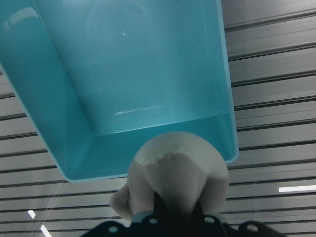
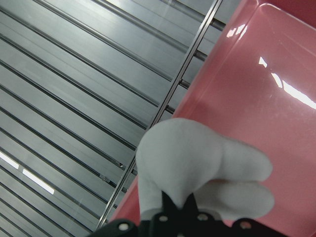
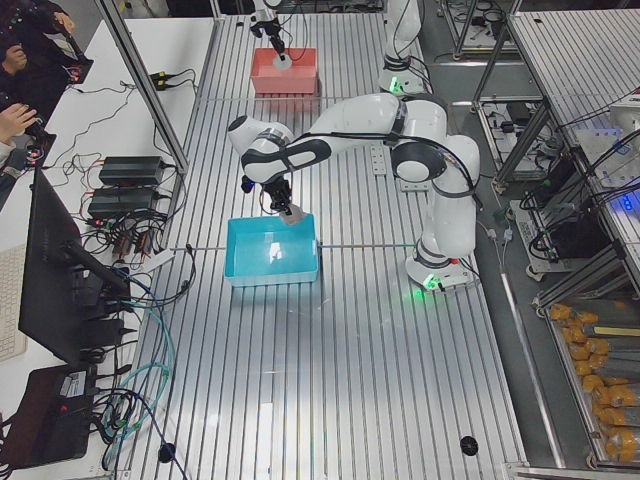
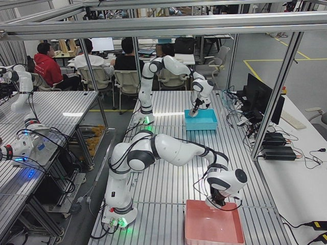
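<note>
In the left wrist view a soft white plush item (image 1: 175,163) is gripped by my left gripper, above the near wall of the blue bin (image 1: 138,69); the camera left view shows it at the bin's far edge. My right gripper is shut on another soft white item (image 2: 177,153), over the rim of the pink bin (image 2: 266,118), as the right wrist view shows. Both fingertips are largely hidden by the items. Both bins look empty apart from what hangs over them.
The slatted metal table (image 3: 360,350) is mostly clear around the bins. A monitor (image 3: 55,270), black boxes and cables line one side. An upright frame post (image 4: 276,97) stands beside the table.
</note>
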